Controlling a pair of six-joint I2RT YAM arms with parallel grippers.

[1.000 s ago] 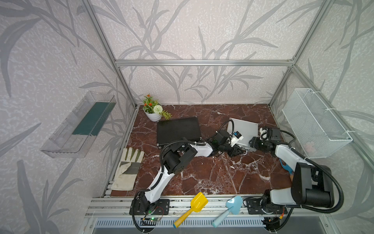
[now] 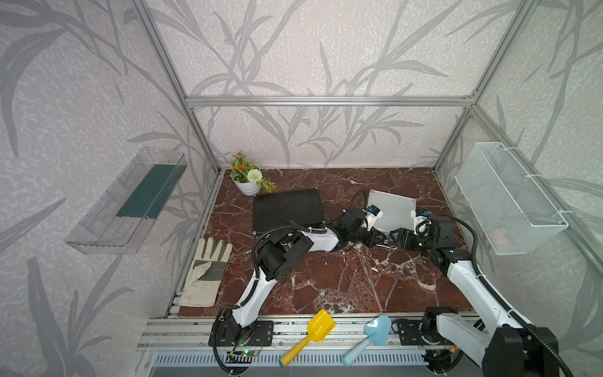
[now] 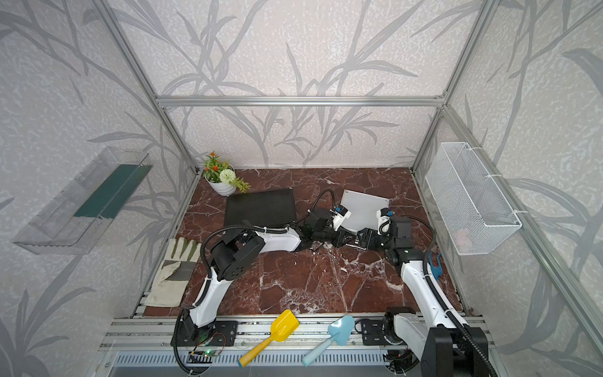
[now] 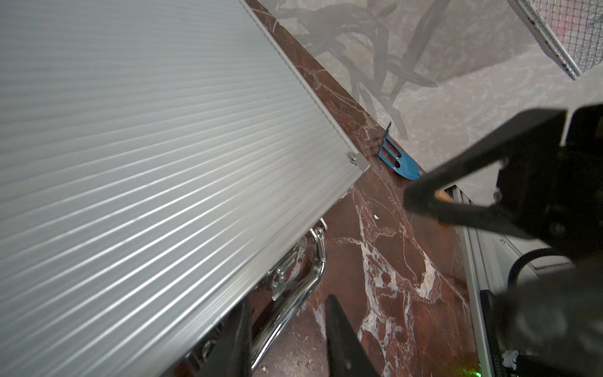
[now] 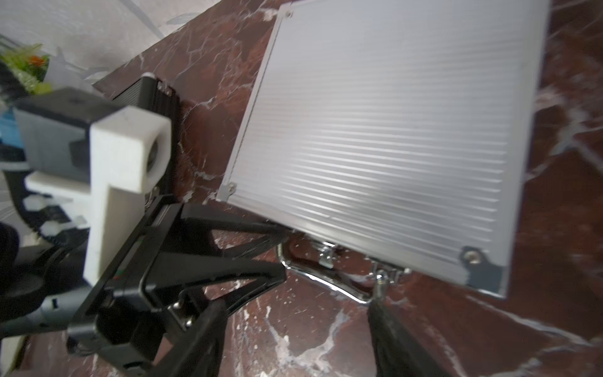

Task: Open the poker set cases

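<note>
Two closed cases lie at the back of the table: a black one on the left, a silver one on the right. The silver case's chrome handle and latches show along its front edge. My left gripper is at that front edge near the handle's left end; whether it holds anything I cannot tell. My right gripper faces the handle from the front right, its fingers parted just short of it, with nothing seen between them.
A potted plant stands back left, gloves lie front left. Yellow and blue shovels lie along the front rail. Wire baskets hang on both side walls. The front middle is clear.
My right arm has straightened and its gripper has drawn slightly toward the case's front edge and left. My left gripper has shifted slightly back and left. The cases look unmoved.
</note>
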